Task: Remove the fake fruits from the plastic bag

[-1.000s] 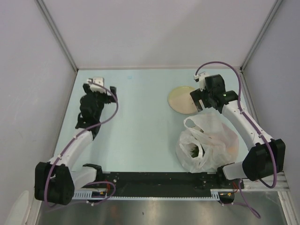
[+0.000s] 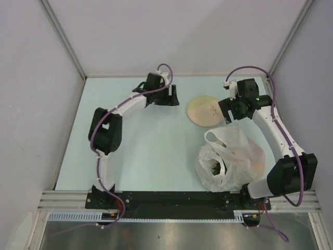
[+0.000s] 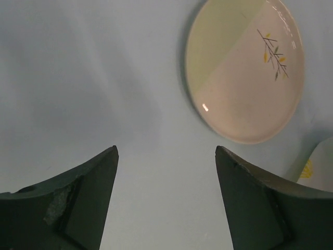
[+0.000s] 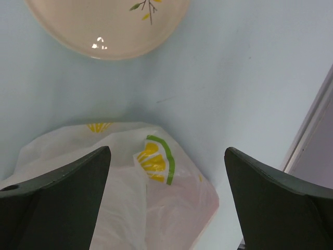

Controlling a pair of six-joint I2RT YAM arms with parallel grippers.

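Observation:
A white translucent plastic bag lies at the table's front right, with something dark green visible in its opening; in the right wrist view its pink-tinged end shows below the gripper. My left gripper hangs over the table left of the plate, open with nothing between its fingers. My right gripper is open above the bag's back end, beside the plate, also empty.
A round plate with a twig print lies at the back middle, behind the bag. The table's left and middle are bare. Walls border the table at the sides and back.
My left gripper has swung right and toward the back, from the left side to near the plate. My right gripper shifted slightly right. The bag has not visibly changed.

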